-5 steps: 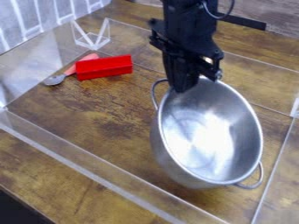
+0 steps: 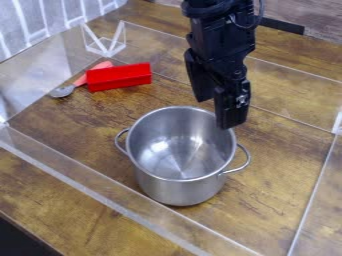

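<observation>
A steel pot (image 2: 181, 160) with two loop handles stands upright on the wooden surface in the middle of the camera view. The black gripper (image 2: 221, 100) hangs just above and behind its back right rim, pointing down, apart from the handles as far as shows. It is open, though its fingertips are hard to make out against its dark body.
A red block (image 2: 120, 78) lies at the back left, beside a spoon (image 2: 64, 90) with a red handle. Clear panels border the wooden area (image 2: 80, 160) on the left and front. The surface right of the pot is clear.
The pot was tilted up toward the camera at the gripper; now it stands upright, farther left. The gripper has let go of it.
</observation>
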